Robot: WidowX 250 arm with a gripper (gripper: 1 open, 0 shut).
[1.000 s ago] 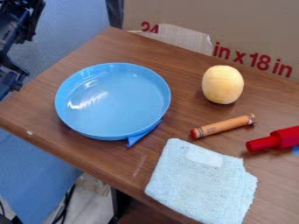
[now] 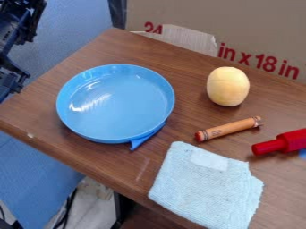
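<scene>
On the wooden table sit a blue plate (image 2: pixel 114 98) with a blue object (image 2: pixel 143 139) poking out from under its near edge, a round pale-yellow item (image 2: pixel 227 86), a wooden cylinder (image 2: pixel 228 128) with orange ends, a red object (image 2: pixel 277 143) at the right edge and a folded light-blue cloth (image 2: pixel 205 183) at the front. My dark arm shows only in part at the far left edge, off the table; I cannot make out its fingertips or whether they are open or shut.
A cardboard box (image 2: pixel 263 36) with red print stands behind the table (image 2: pixel 72 143). The table's left edge drops to a blue floor. Bare wood lies between the plate and the round item.
</scene>
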